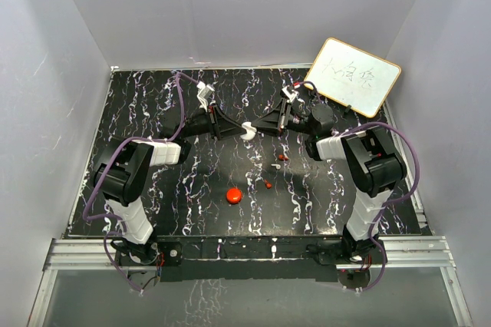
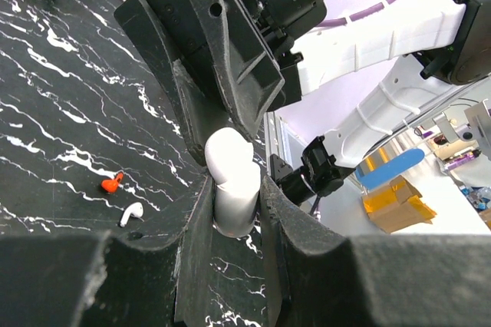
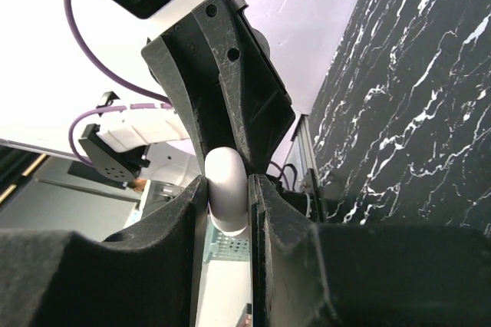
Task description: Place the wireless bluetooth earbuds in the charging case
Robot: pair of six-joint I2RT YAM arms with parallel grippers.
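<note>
A white charging case [image 1: 248,133] is held above the table between my two grippers, in the middle of the top view. In the left wrist view my left gripper is shut on the lower part of the case [image 2: 234,208]. My right gripper, shut too, has the rounded white case [image 3: 226,181] between its fingers, with the left gripper's dark fingers [image 3: 238,104] meeting it from beyond. The case is plain white; its inside is hidden. On the table lies a loose white earbud [image 1: 276,166].
Near the white earbud lie two small red earbuds, one red earbud [image 1: 282,158] behind it and another red earbud [image 1: 268,184] in front. A round red case [image 1: 234,195] sits nearer the front. The whiteboard [image 1: 354,76] leans at the back right. The table's left front is clear.
</note>
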